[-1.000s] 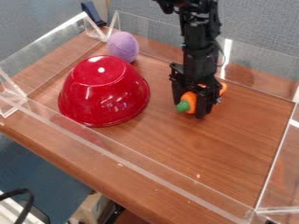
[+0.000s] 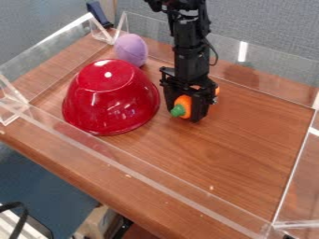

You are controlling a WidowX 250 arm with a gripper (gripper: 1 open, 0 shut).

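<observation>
The black gripper (image 2: 189, 91) reaches down to the wooden table at the back centre, its fingers around an orange carrot (image 2: 184, 105) whose green end points toward the lower left. Whether the fingers are closed on it is unclear. A red upturned bowl (image 2: 110, 97) sits just left of the gripper, and a purple oval object (image 2: 131, 49) lies behind it.
Clear low walls (image 2: 277, 140) edge the wooden table (image 2: 225, 177). The front and right of the table are bare. A black cable and some items lie below at the lower left.
The gripper and carrot have shifted left, toward the red bowl, over the last second.
</observation>
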